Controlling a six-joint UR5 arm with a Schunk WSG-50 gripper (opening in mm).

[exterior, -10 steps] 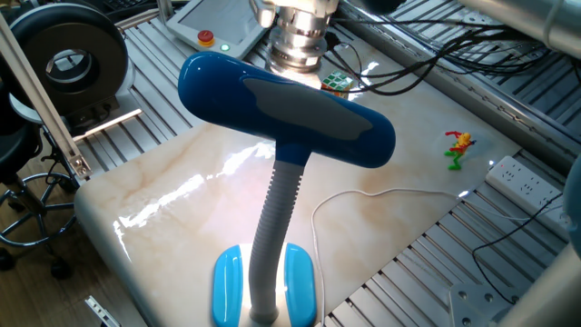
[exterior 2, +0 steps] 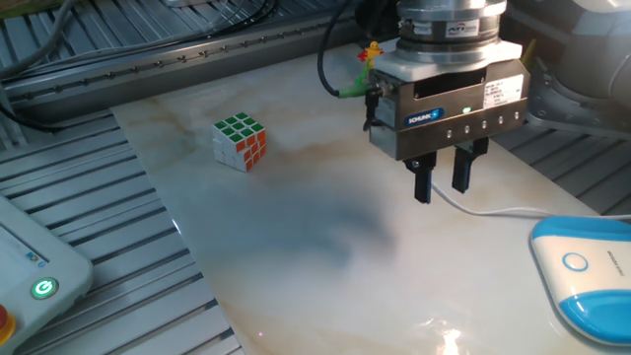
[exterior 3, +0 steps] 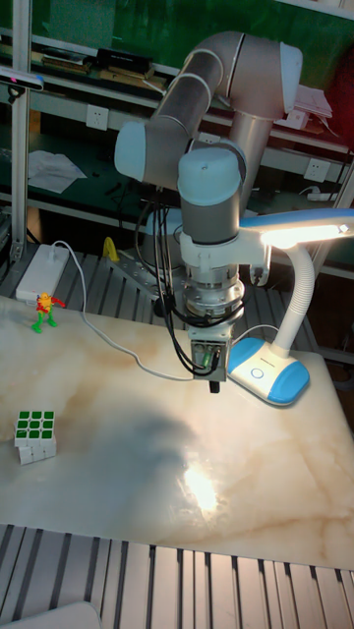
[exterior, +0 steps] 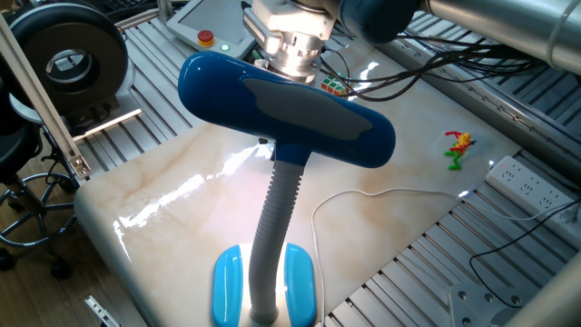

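Observation:
High above the marble-patterned table (exterior 2: 296, 286), my gripper (exterior 2: 442, 194) stands open; its two black fingers are apart with nothing between them. A Rubik's cube (exterior 2: 240, 142) with a green top rests on the table, well to the left of the gripper in exterior view 2. In exterior view 3 the cube (exterior 3: 35, 434) lies near the table's left edge, while the gripper (exterior 3: 214, 386) hangs right of the middle. The lamp head covers the gripper in exterior view 1, where only part of the cube (exterior: 333, 85) shows.
A desk lamp with a blue-and-white base (exterior 3: 269, 373) stands close to the gripper, its head (exterior: 286, 109) reaching over the table. A small colourful figure (exterior 3: 44, 312) stands near a power strip (exterior 3: 43, 274). A white cable (exterior: 381, 193) crosses the table. Its middle is otherwise clear.
In exterior view 1 my wrist has shifted slightly left, and the arm links and cables at the upper right have moved with it. Cube, figure and lamp have stayed put.

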